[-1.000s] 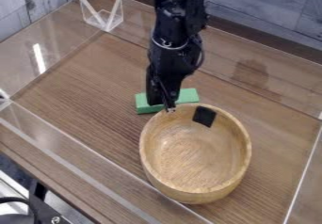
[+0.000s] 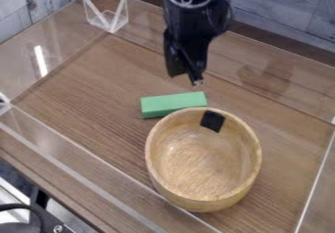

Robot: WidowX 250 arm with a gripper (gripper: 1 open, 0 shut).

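My black gripper (image 2: 194, 74) hangs over the upper middle of the wooden surface, above and behind a green block (image 2: 173, 104), shut with nothing visible between its fingers. The green block lies on the surface against the back left of a large round wooden bowl (image 2: 203, 178). A small black square (image 2: 213, 120) is at the bowl's back rim, on the right.
Bare wooden surface (image 2: 85, 119) stretches to the left and right of the bowl. Clear plastic edging runs along the left side. A clear plastic object (image 2: 105, 17) stands at the back left, and a grey wall edges the back right.
My gripper has risen and moved back, away from the bowl and the green block, uncovering more of the block. The bowl looks unmoved.
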